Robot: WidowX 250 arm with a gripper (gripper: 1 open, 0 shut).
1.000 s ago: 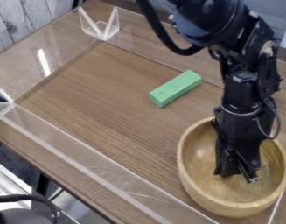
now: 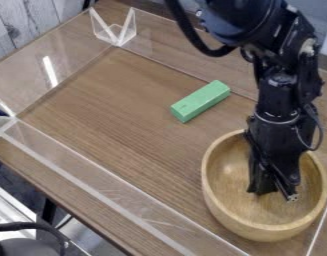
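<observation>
The black gripper [image 2: 278, 185] reaches down from the upper right into a round wooden bowl [image 2: 231, 205] at the lower right of the camera view. Its fingertips are low inside the bowl. They look shut, and I see nothing clearly between them, though they are dark and small.
A green block [image 2: 201, 101] lies on the wooden table [image 2: 99, 120], above and left of the bowl. A clear plastic V-shaped piece [image 2: 114, 27] stands at the top. The left and middle of the table are clear. A dark object sits at the lower left edge.
The gripper has shifted very slightly within the bowl; otherwise little differs.
</observation>
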